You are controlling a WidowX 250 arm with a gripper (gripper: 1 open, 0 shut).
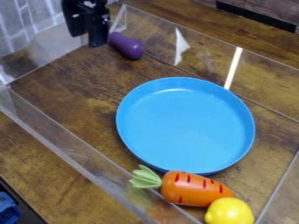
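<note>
My black gripper [89,19] is at the top left, open, partly cut off by the frame's top and a little left of a purple eggplant [126,45] lying on the wooden surface. A blue plate [184,122] takes up the centre right. An orange toy carrot [187,187] with green leaves lies below the plate, beside a yellow lemon [229,212] at the bottom right.
Clear plastic walls border the wooden work area [70,96]. The wood left of the plate is bare. A blue object [7,210] shows at the bottom left corner, outside the wall.
</note>
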